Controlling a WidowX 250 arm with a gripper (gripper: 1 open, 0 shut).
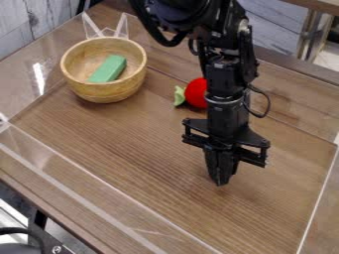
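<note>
The black arm reaches down from the top of the camera view to my gripper (pixel 223 169), low over bare wood at the centre right; whether its fingers are open or shut is unclear. Behind the arm, partly hidden, a red object (pixel 197 91) lies with a small green piece (pixel 180 96) at its left.
A yellow bowl (pixel 85 85) holding a green block (pixel 109 66) stands at the upper left. The wooden table (pixel 119 189) is clear across the front and right. A dark object is cut off at the bottom left corner.
</note>
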